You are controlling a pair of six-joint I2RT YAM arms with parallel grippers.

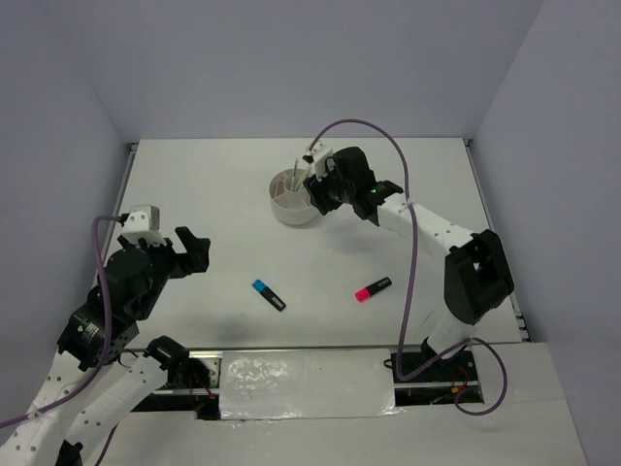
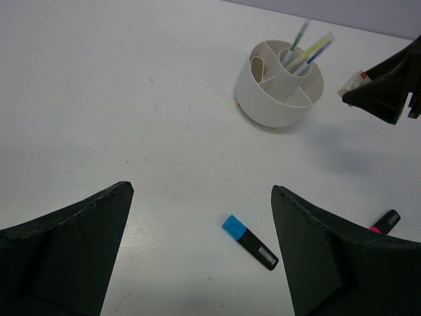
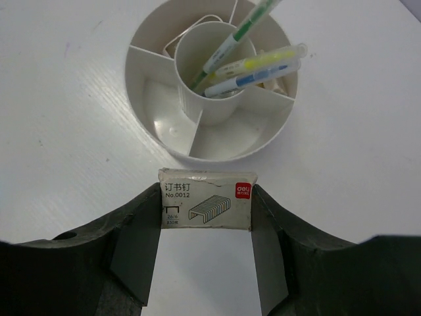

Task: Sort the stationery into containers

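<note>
In the right wrist view my right gripper is shut on a small staple box with a staple drawing, held just outside the near rim of the round white organizer. Green, yellow and blue pens stand in the organizer's centre cup, and its two near compartments look empty. A blue-capped black marker and a pink-capped black marker lie on the table. My left gripper stands open over the left side, nothing between its fingers.
The white table is bare at the back left and back right. A purple cable arches over the right arm. Light-coloured items partly show in the organizer's far compartments.
</note>
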